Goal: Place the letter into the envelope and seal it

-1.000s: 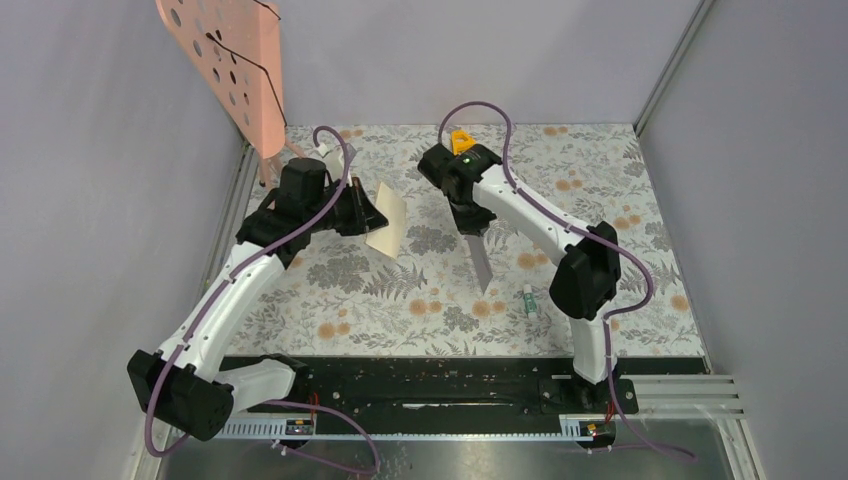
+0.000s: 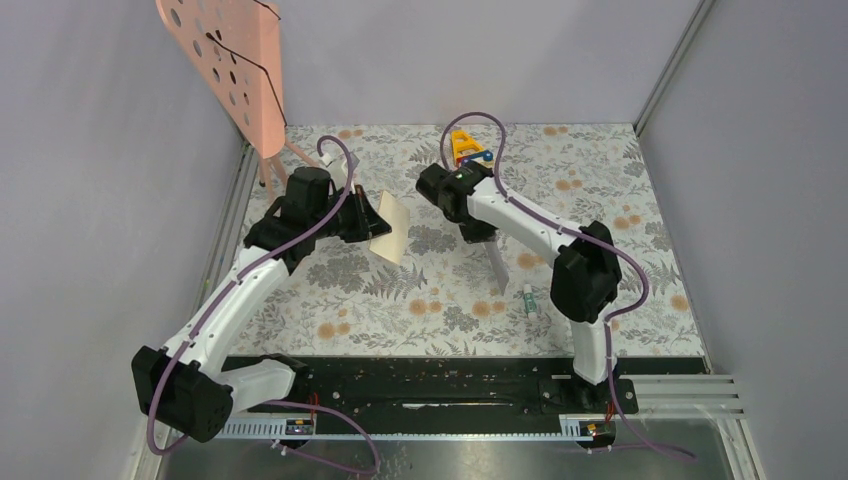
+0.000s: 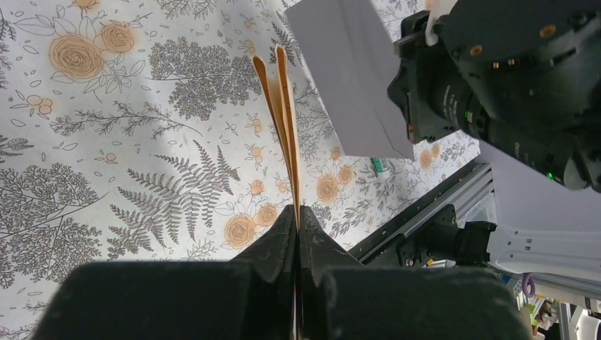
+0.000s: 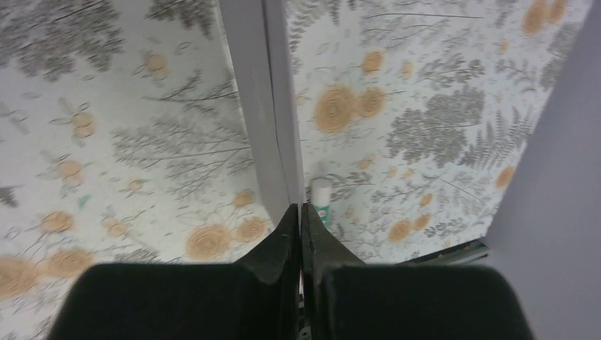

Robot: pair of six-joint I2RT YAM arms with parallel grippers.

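In my left gripper is the cream envelope (image 3: 285, 124), pinched at its lower edge. It stands upright, seen edge-on in the left wrist view, its two layers parting slightly at the far end. From above, the envelope (image 2: 394, 232) shows as a pale panel left of centre. My right gripper is shut on the folded whitish letter (image 4: 262, 92), which hangs clear of the table in the top view. The letter (image 3: 351, 78) is to the right of the envelope in the left wrist view, with a gap between them.
A glue stick (image 2: 530, 302) with a green label lies at the front right of the flowered table (image 2: 440, 335). Behind the right arm is a yellow object (image 2: 463, 143) with blue and red parts, partly covered. The front middle of the table is clear.
The letter in my right gripper has shifted right and slightly toward the front, its angle changing a little. My left gripper with the envelope has moved slightly right and forward.
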